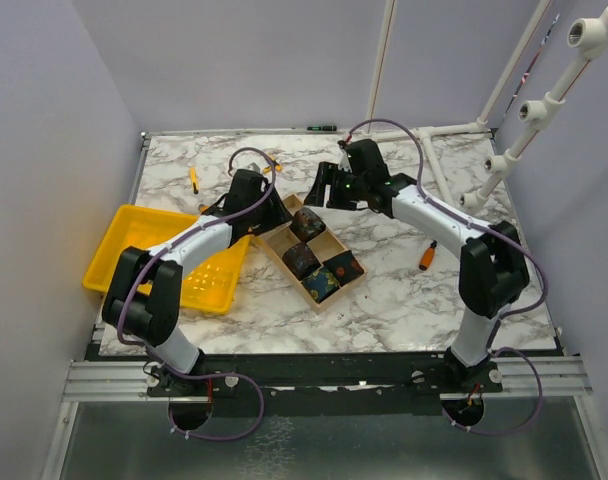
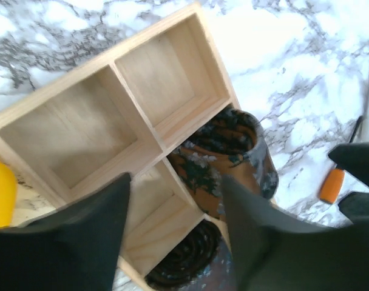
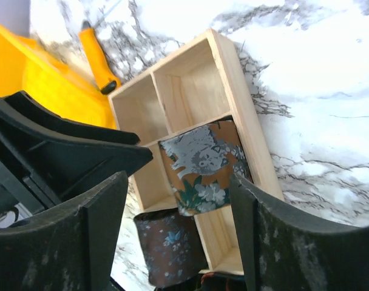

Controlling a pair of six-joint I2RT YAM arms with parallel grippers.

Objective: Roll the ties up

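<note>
A divided wooden box point(image 1: 346, 295) holds several rolled dark patterned ties, among them a brown-grey floral roll point(image 3: 203, 160) in the middle compartment, a darker roll point(image 3: 169, 245) and a blue floral one point(image 1: 321, 284). Upper compartments in the left wrist view are empty. My left gripper point(image 1: 280, 208) hovers over the box's left side, fingers apart and empty. My right gripper point(image 1: 325, 189) is above the box's upper right, also open with nothing visible between its fingers.
A yellow bin point(image 1: 114, 250) fills the left side. An orange screwdriver point(image 1: 427, 257) lies at right, with white pipes point(image 1: 434, 160) behind it. Small yellow tools point(image 1: 193, 178) lie at the back left.
</note>
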